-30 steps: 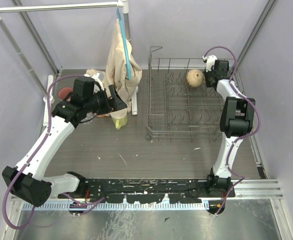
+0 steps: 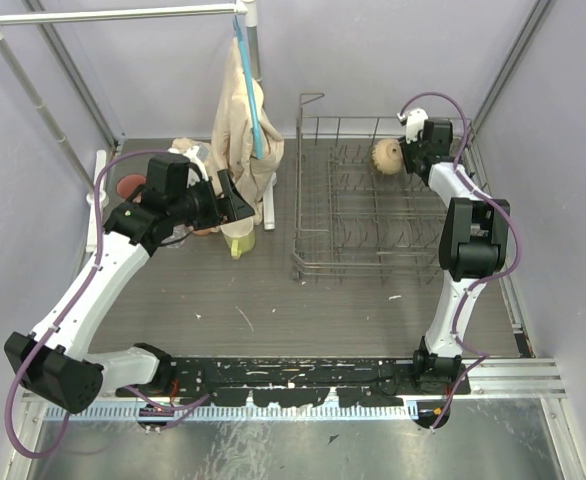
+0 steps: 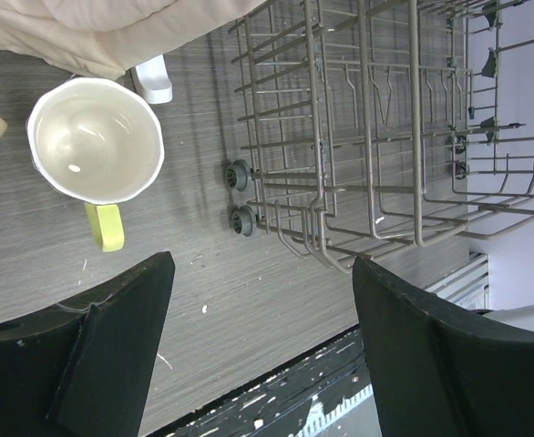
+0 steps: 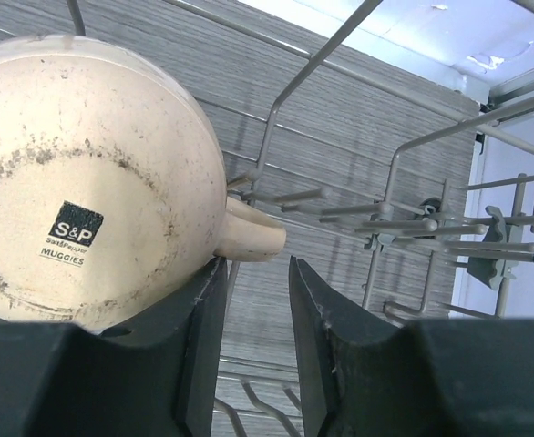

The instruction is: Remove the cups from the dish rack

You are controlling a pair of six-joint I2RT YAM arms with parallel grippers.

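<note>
A cream cup stands tilted in the back middle of the wire dish rack, its speckled base and handle filling the left of the right wrist view. My right gripper is at its right side, fingers parted beside the handle; one finger touches or nearly touches the cup. My left gripper is open above the floor left of the rack, empty. A white-and-yellow cup stands below it.
A beige cloth hangs from a white rail at the back left. Other items lie partly hidden under my left arm. Bare floor lies in front of the rack.
My right gripper has moved slightly left, toward the cream cup. The left arm and the cup show no visible change.
</note>
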